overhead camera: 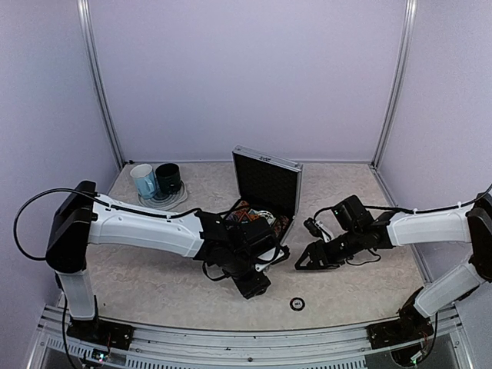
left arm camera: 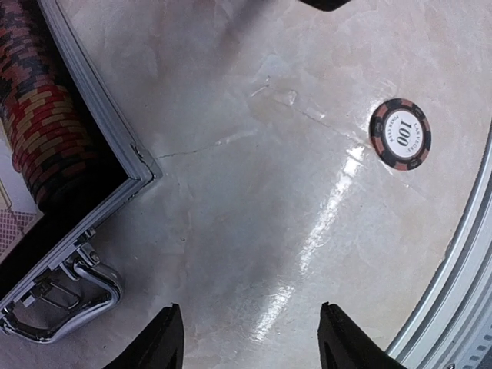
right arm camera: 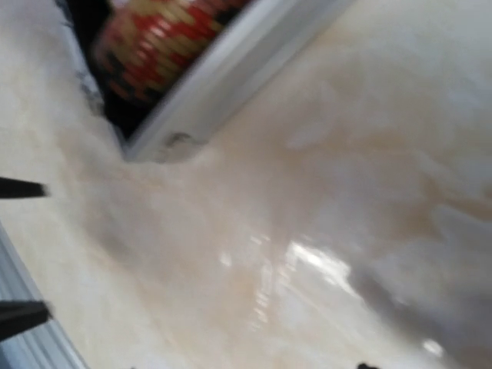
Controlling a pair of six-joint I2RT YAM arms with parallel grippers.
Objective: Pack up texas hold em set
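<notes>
The silver-edged case [overhead camera: 267, 183] stands with its lid raised at mid-table. Red and black chip stacks [left arm camera: 48, 127] fill its near corner, beside what looks like cards. A single dark chip marked 100 [left arm camera: 400, 134] lies flat on the table near the front edge, apart from both grippers. My left gripper hovers in front of the case, its fingers apart and empty. To the right of the case, my right gripper [overhead camera: 304, 263] is held open and low; only tiny tips of its fingers [right arm camera: 366, 367] show in its blurred wrist view.
A light blue mug [overhead camera: 143, 181] and a black mug [overhead camera: 168, 178] stand on a clear plate [overhead camera: 177, 202] at the back left. A metal rail [overhead camera: 231, 340] runs along the front. Table space at the front right is clear.
</notes>
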